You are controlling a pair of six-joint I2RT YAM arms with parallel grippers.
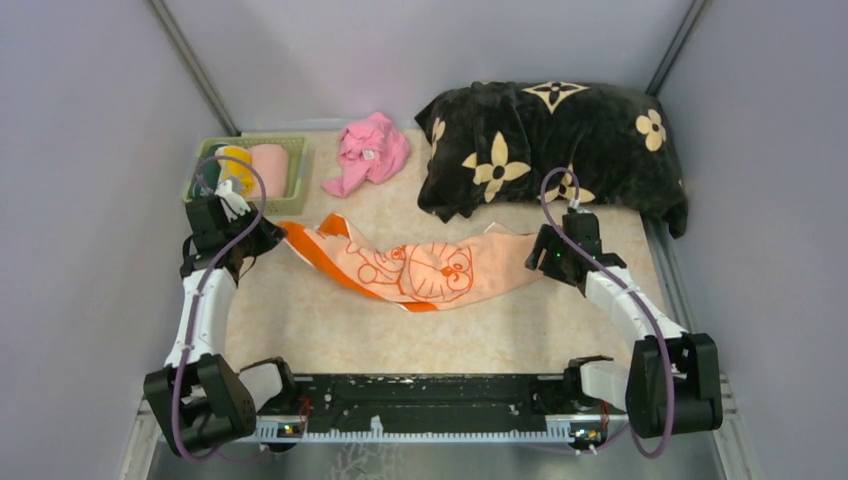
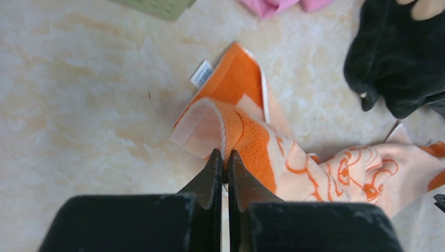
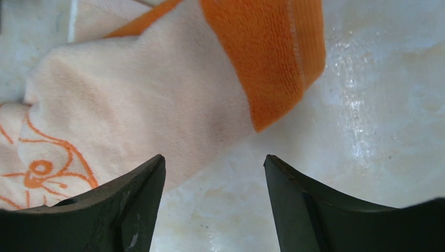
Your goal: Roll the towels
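Observation:
An orange and peach towel (image 1: 430, 275) with a cartoon face lies crumpled across the middle of the table. Its left end is raised, pinched by my left gripper, whose fingers are closed on the orange edge. A white tag shows beside that corner in the left wrist view. Above the towel's right end, my right gripper stands open with nothing between its fingers. The orange band (image 3: 262, 58) at this end lies beyond the fingertips in the right wrist view.
At the back left, a green basket (image 1: 298, 170) holds rolled towels, among them a pink roll (image 1: 269, 165). A pink towel (image 1: 370, 150) is bunched beside it. A dark flowered pillow (image 1: 580, 130) fills the back right. The table's front strip is clear.

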